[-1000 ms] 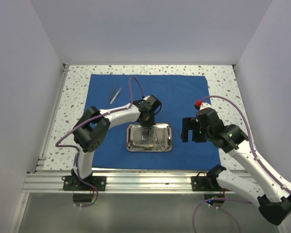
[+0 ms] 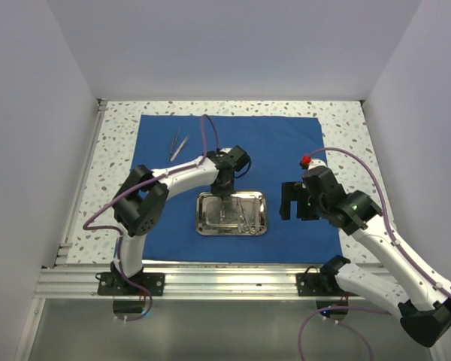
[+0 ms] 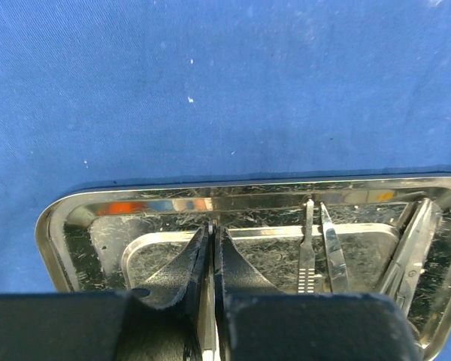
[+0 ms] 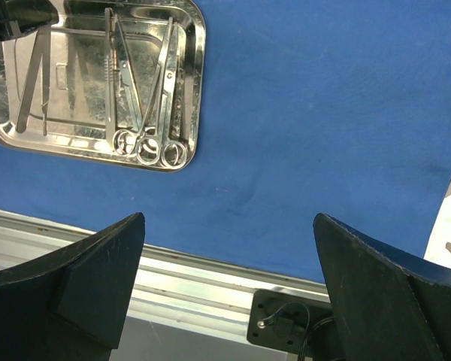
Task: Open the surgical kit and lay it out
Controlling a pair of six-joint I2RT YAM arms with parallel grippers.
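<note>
The steel tray (image 2: 210, 229) lies on the blue cloth, holding several instruments: scissors (image 4: 173, 150), a ridged forceps (image 3: 306, 271), a blade (image 3: 334, 252). My left gripper is over the tray's left part, fingertips close together, a slim metal instrument under or between them; whether it is held cannot be told. Two slim instruments (image 2: 180, 147) lie apart at the cloth's upper left. My right gripper hangs open over the cloth right of the tray, nothing between its fingers.
The blue cloth (image 2: 270, 143) is clear across the upper right. A speckled white table surface (image 2: 346, 128) borders it. Metal rails run along the near edge.
My left gripper has moved slightly left over the tray since a second ago. The right arm stays still.
</note>
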